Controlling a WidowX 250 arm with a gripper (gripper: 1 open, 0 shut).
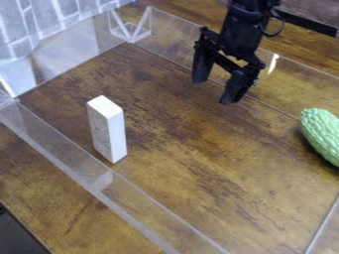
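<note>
My black gripper [219, 74] is at the upper middle, above the wooden floor of the bin, its two dark fingers spread apart and pointing down, with nothing visible between them. A white upright block [107, 131] stands at the left middle. A green, ridged, elongated object [320, 133] lies at the right edge, partly out of frame. Both are well apart from the gripper.
Clear plastic walls [55, 103] border the wooden surface [199, 179], along the left, back and right. A pale textured cloth or object sits at the top left. The middle and lower area is clear.
</note>
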